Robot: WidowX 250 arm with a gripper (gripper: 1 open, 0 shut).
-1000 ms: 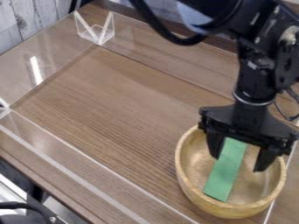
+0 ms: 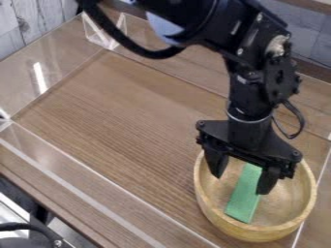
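My black gripper (image 2: pixel 243 160) is over a round tan bowl (image 2: pixel 295 211) at the lower right, its fingers spread apart and pointing down into it. A green rectangular object (image 2: pixel 242 201) lies in the bowl between and below the fingers, its far end partly hidden by the gripper. Whether the fingers touch it cannot be seen clearly.
The wooden table (image 2: pixel 110 131) is clear across the middle and left. Clear plastic pieces stand near the back left edge, and a black cable is at the lower left corner.
The gripper has shifted left and is now more squarely over the green object, hiding more of its far end. The bowl looks unmoved.
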